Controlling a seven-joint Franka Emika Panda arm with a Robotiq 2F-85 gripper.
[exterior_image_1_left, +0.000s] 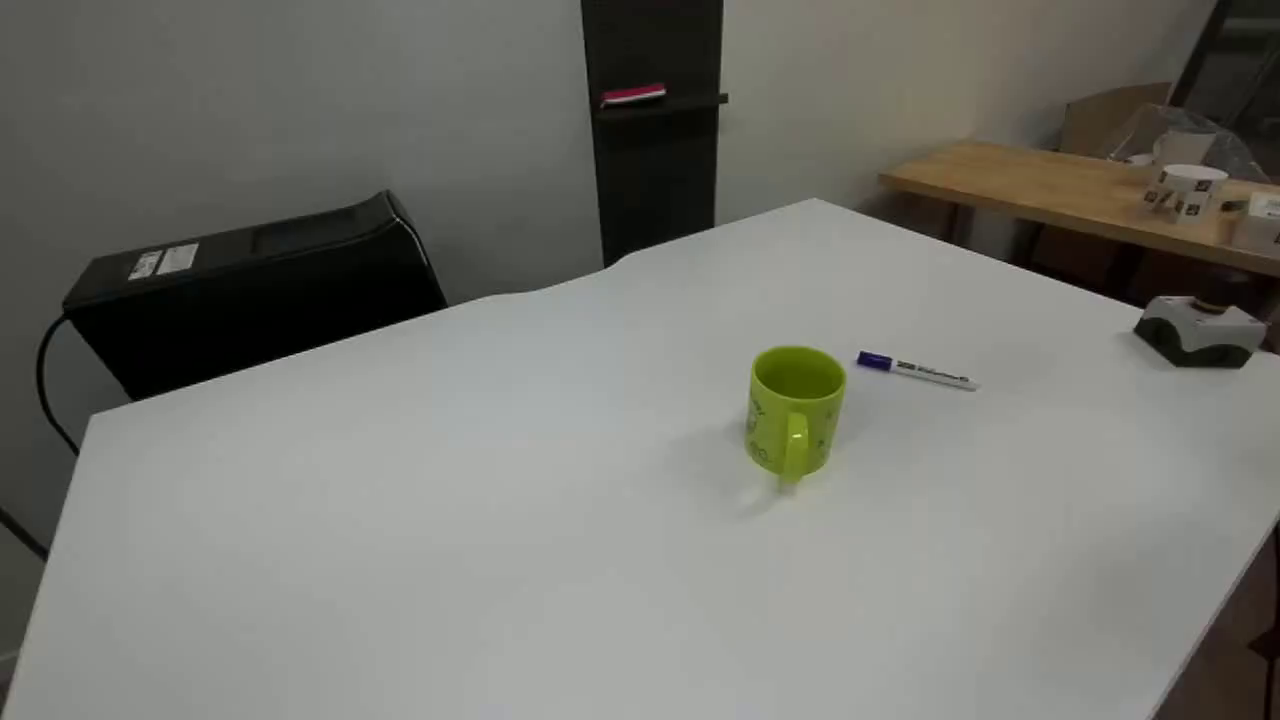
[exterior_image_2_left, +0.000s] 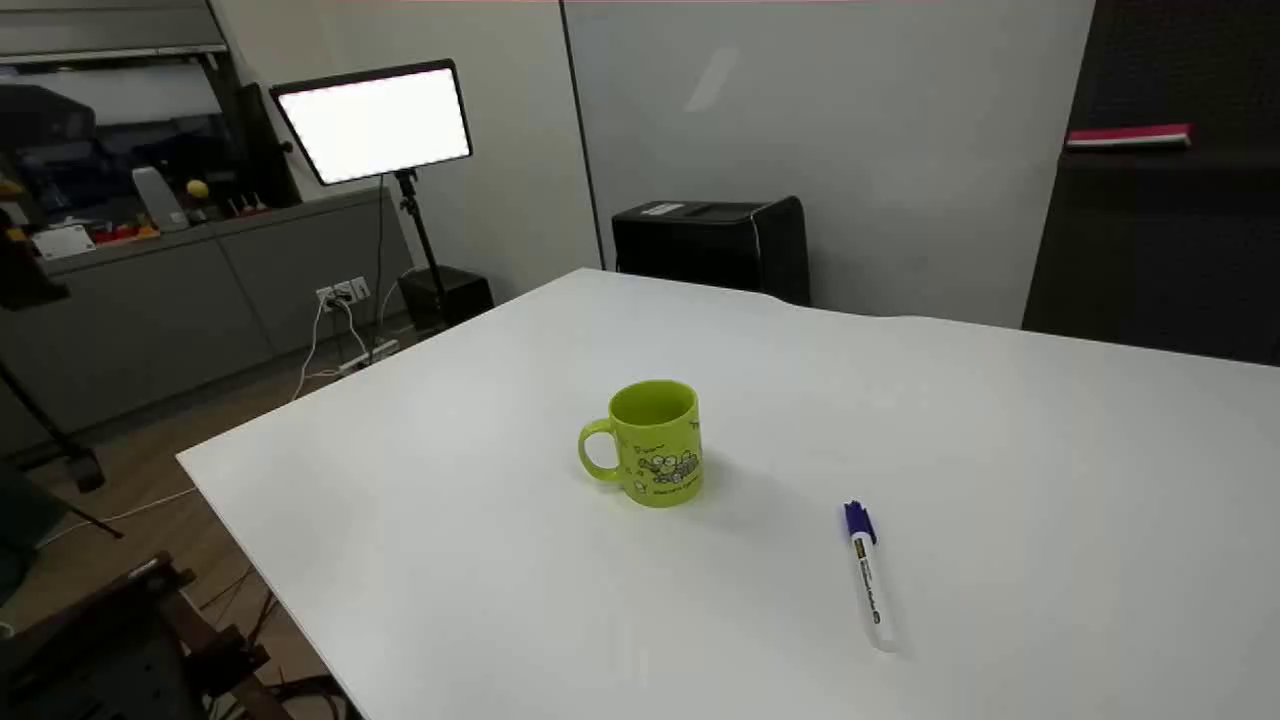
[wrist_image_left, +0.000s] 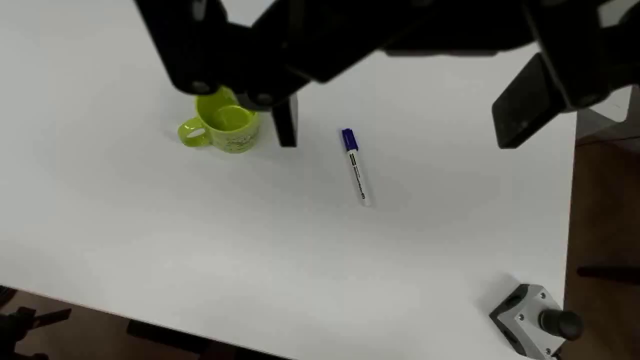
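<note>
A lime-green mug (exterior_image_1_left: 774, 420) with printed drawings stands upright on the white table (exterior_image_1_left: 396, 516); its handle points left in the second exterior view. A white marker (exterior_image_2_left: 872, 588) with a dark blue cap lies a short way from the mug (exterior_image_2_left: 667, 462). Only the wrist view has my gripper in it, its black fingers (wrist_image_left: 528, 99) spread wide apart. From there the marker (wrist_image_left: 357, 175) appears between and below the fingertips, apart from them. Part of the mug (wrist_image_left: 237, 137) is hidden behind the left finger. Nothing is held.
Near the table's edge sits a grey box with a black knob (wrist_image_left: 534, 321). Beyond the table are a black case (exterior_image_1_left: 252, 288), a lit lamp panel (exterior_image_2_left: 378, 124) on a stand, and a wooden side table (exterior_image_1_left: 1020, 180) with cups. Most of the white tabletop is clear.
</note>
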